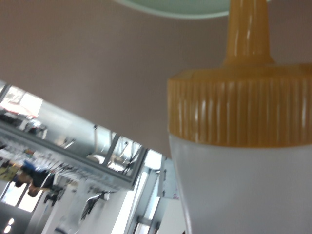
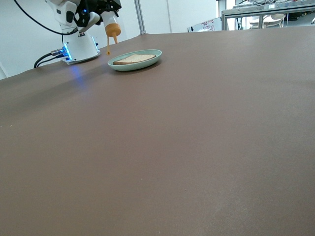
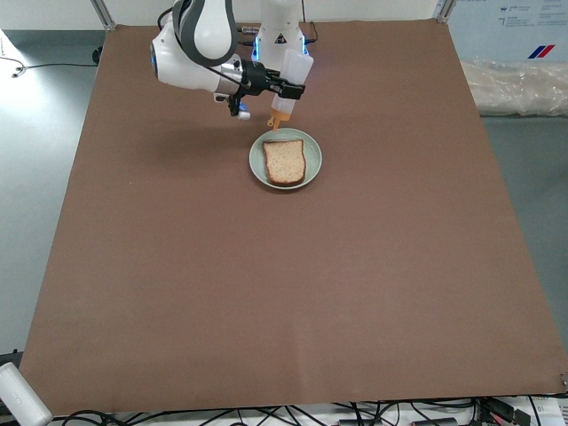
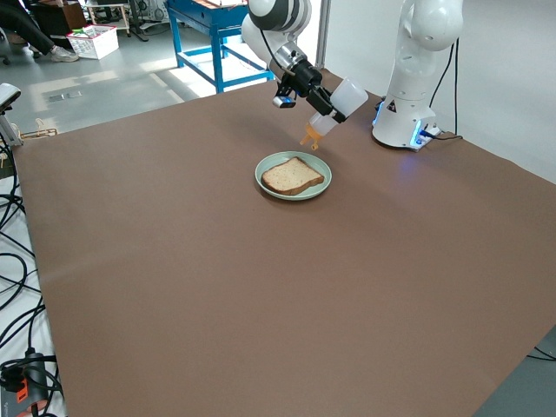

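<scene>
My gripper [image 4: 302, 91] is shut on a translucent squeeze bottle [image 4: 346, 99] with an orange cap [image 1: 241, 105]. The bottle is tilted, nozzle downward, over the back edge of a pale green round plate [image 3: 311, 167] holding a slice of bread [image 3: 284, 161]. In the top view the nozzle hangs beside and above the plate [image 2: 147, 64]. The bottle's cap and body fill the right part of the wrist view; my fingertips are hidden there. I cannot tell whether anything is coming out of the nozzle.
The brown table [image 3: 293, 284] is clear in front of and around the plate. My own white arm's base [image 4: 400, 122] stands at the back edge behind the bottle. Cables [image 4: 17, 313] run along one edge, off the tabletop.
</scene>
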